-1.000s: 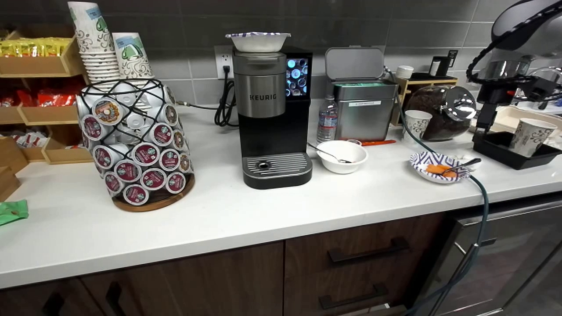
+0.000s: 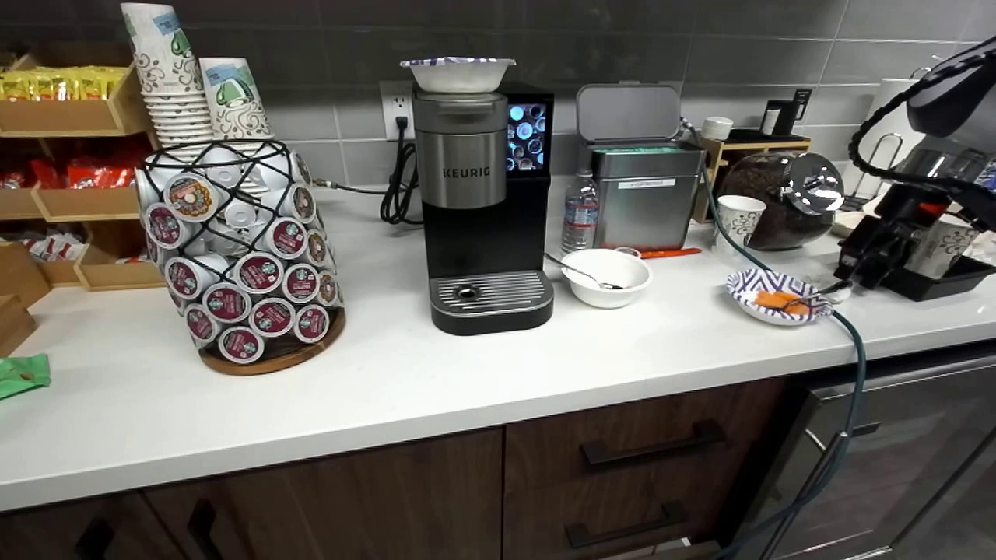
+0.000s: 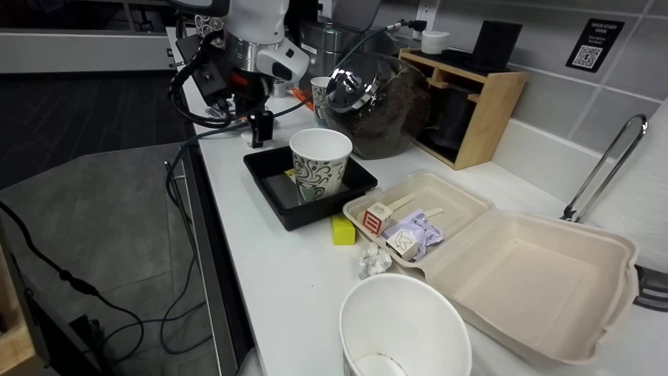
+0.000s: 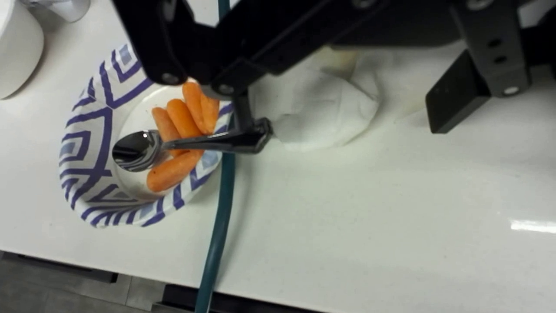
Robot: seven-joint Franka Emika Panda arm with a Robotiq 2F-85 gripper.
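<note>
My gripper is open in the wrist view, its fingers wide apart and nothing held. A crumpled white tissue point(image 4: 325, 112) lies on the counter, seen through the gap. One finger overlaps the dark handle end of a spoon point(image 4: 136, 151); whether they touch, I cannot tell. The spoon rests across orange baby carrots point(image 4: 172, 169) in a purple-patterned paper bowl point(image 4: 86, 138). From exterior view 1, the gripper point(image 2: 854, 266) appears low, just right of the bowl point(image 2: 752, 308). Exterior view 2 shows it beside the black tray point(image 3: 266, 197), the bowl largely hidden behind it.
A teal hose point(image 2: 851, 364) passes by the bowl and over the counter edge. A paper cup point(image 3: 319, 166) stands in the black tray. The open clamshell box point(image 3: 532, 275) and yellow block point(image 3: 343, 231) lie beyond. A white bowl point(image 2: 607, 280) sits left; the counter front there is clear.
The arm has come down and tilted, with the gripper shifting from beside the black tray toward the spoon's handle end, which it now partly covers. Bowl and carrots look unmoved.
</note>
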